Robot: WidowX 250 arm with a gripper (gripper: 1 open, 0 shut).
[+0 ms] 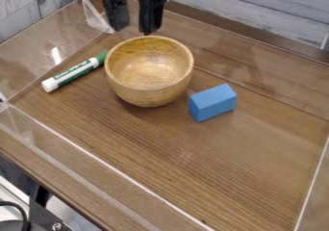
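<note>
A black gripper [133,23] hangs at the top of the view, above the back of a wooden bowl [149,73], its fingers pointing down; whether it is open or shut is unclear. The bowl looks empty. A blue block [213,102] lies to the right of the bowl. A white and green marker-like tube [69,74] lies to the left of it.
The wooden table [193,177] is otherwise bare across the front and the right. Cables lie at the lower left edge, beyond the table's side.
</note>
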